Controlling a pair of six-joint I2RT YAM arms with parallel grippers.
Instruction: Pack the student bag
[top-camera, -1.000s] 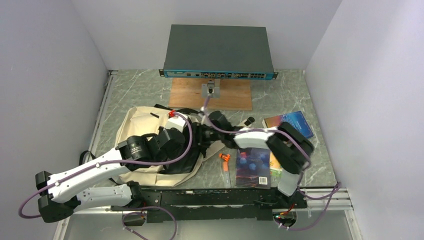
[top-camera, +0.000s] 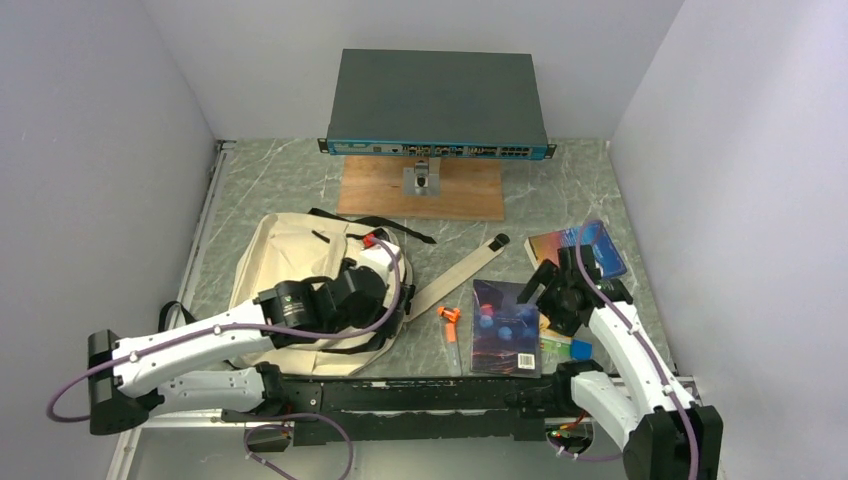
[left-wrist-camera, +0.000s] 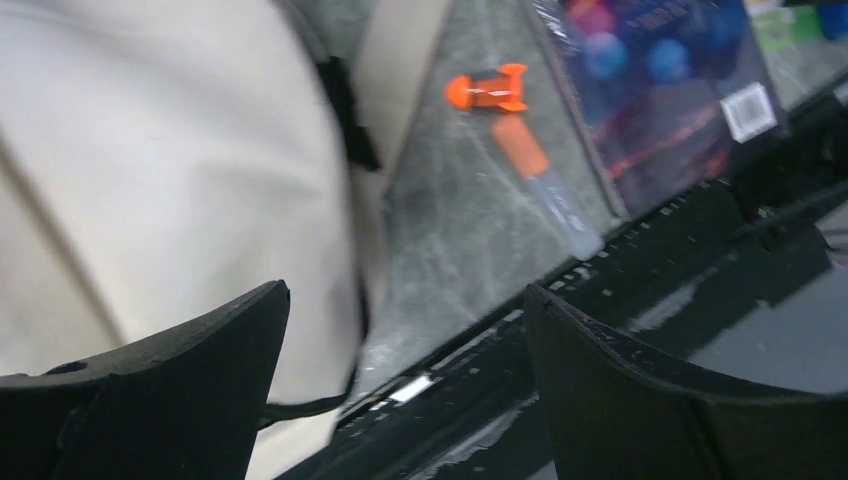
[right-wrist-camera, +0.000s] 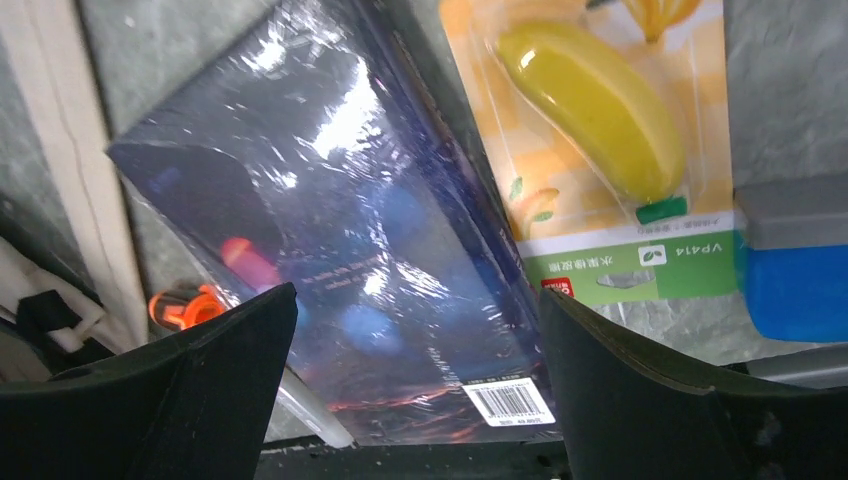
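The cream student bag (top-camera: 262, 262) lies on the left of the table, its edge filling the left of the left wrist view. Over its right edge my left gripper stands open, empty between its fingers. My right gripper is also open, above the dark glossy book (right-wrist-camera: 330, 215). Right of that book lies a packaged yellow banana-shaped item (right-wrist-camera: 610, 115), with a blue-and-grey block (right-wrist-camera: 800, 280) beside it. An orange piece (left-wrist-camera: 490, 90) and a slim orange-and-clear tube (left-wrist-camera: 555, 195) rest between bag and book. Farther back is a colorful book (top-camera: 605, 250), partly behind my right arm.
A cream strap (top-camera: 455, 280) runs from the bag toward the table's middle. At the back, a dark rack device (top-camera: 435, 100) stands over a wooden board (top-camera: 465, 190). Grey walls close in both sides. Bare table shows between the board and the dark book.
My right arm has swung right, from the bag's edge to above the dark book's right side. The left gripper has shifted slightly right, over the bag's right edge.
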